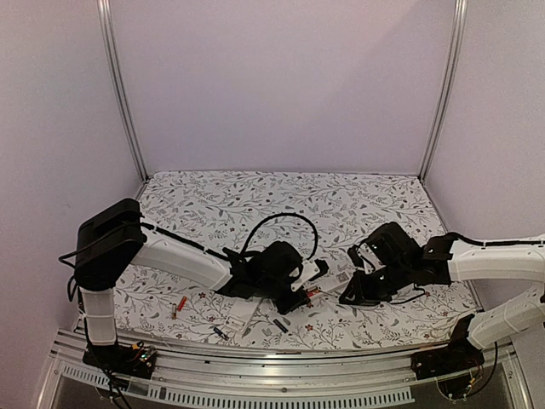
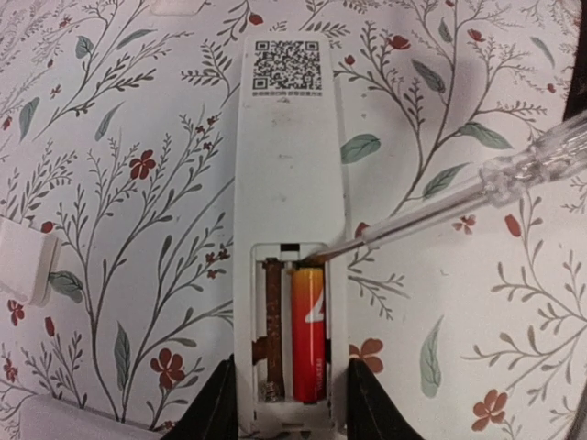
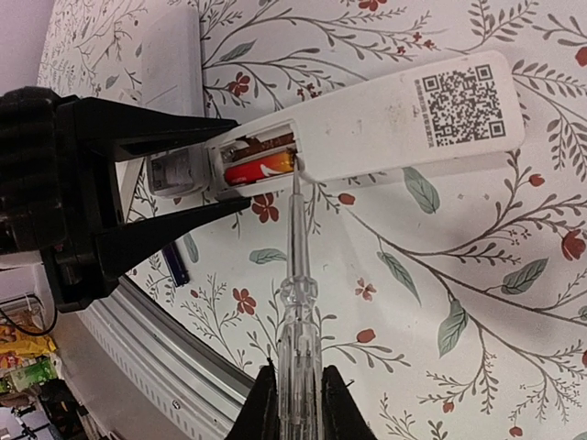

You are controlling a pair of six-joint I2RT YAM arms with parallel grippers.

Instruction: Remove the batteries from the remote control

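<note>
A white remote control [image 2: 289,165] lies back up with its battery bay uncovered. Inside are an empty slot with a brown bottom and, beside it, an orange-red battery [image 2: 309,335]. My left gripper is shut on the remote's battery end, one finger on each long side, also plain in the right wrist view. My right gripper is shut on a clear screwdriver-like tool [image 3: 298,293]. The tool's tip touches the bay at the end of the orange-red battery [image 3: 259,169]. Only the orange-red battery sits in the bay.
Left of the left gripper, a white device [image 1: 243,315] lies on the patterned cloth. Loose batteries lie near the front: a red one [image 1: 181,303], a dark one [image 1: 220,333] and another dark one [image 1: 280,325]. The back of the table is clear.
</note>
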